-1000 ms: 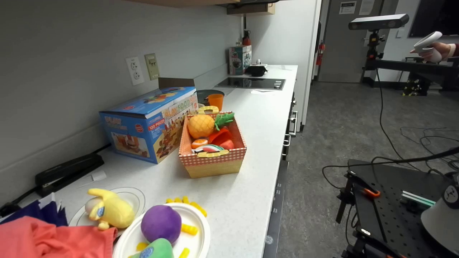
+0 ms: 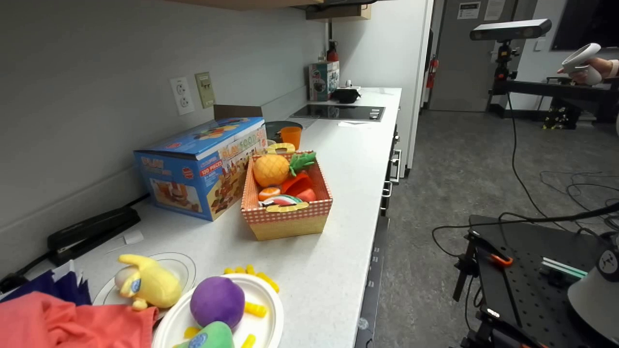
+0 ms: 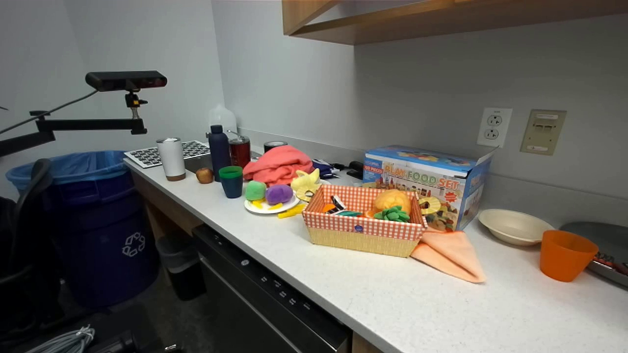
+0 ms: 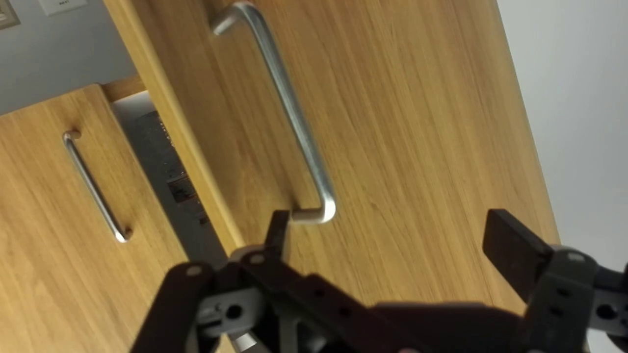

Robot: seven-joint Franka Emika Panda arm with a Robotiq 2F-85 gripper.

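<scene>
In the wrist view my gripper stands open, its two dark fingers wide apart with nothing held between them. Behind it is a wooden cabinet door (image 4: 400, 135) with a metal bar handle (image 4: 294, 117). The handle's lower end comes close to the left finger (image 4: 277, 235); whether they touch I cannot tell. To the left, a second wooden door (image 4: 53, 247) carries a smaller handle (image 4: 94, 188), and a dark gap shows between the doors. Neither exterior view shows the gripper.
On the counter (image 2: 348, 232) stand a checkered basket (image 2: 293, 223) of toy food, a blue play food box (image 2: 180, 180) and a white plate (image 2: 270, 313) with plush toys. An orange cup (image 3: 565, 256) is at the right. Wooden cabinets (image 3: 471, 20) overhang the counter, whose front strip is mostly clear.
In exterior view 1 the black cable at the right has shifted slightly, and the hand with the white controller has moved a little. The counter objects look unchanged.
</scene>
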